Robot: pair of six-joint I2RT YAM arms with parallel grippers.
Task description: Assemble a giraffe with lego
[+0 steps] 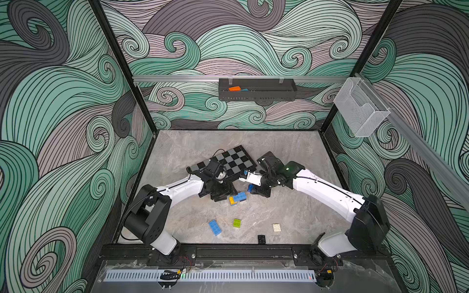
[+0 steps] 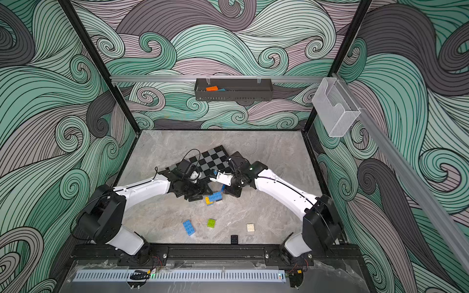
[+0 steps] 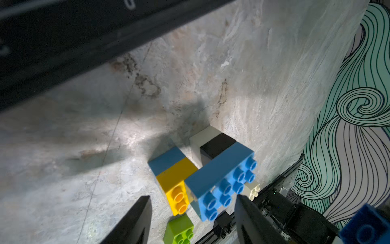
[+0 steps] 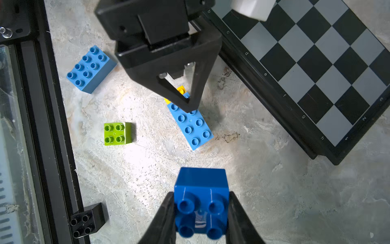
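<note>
On the table stands a partly built figure, two short stacks bridged by a light blue brick; a yellow brick tops one stack and a black brick shows in the other. My left gripper is part open close beside this build, its fingers apart with nothing gripped between them. A dark blue brick is clamped in my right gripper, studs toward the camera, held to the right of the build. The dark blue brick's edge also enters the left wrist view at the lower right.
Loose near the front edge lie a blue brick, a lime green brick, a black brick and a cream brick. A chessboard lies behind the arms. The table's right side is clear.
</note>
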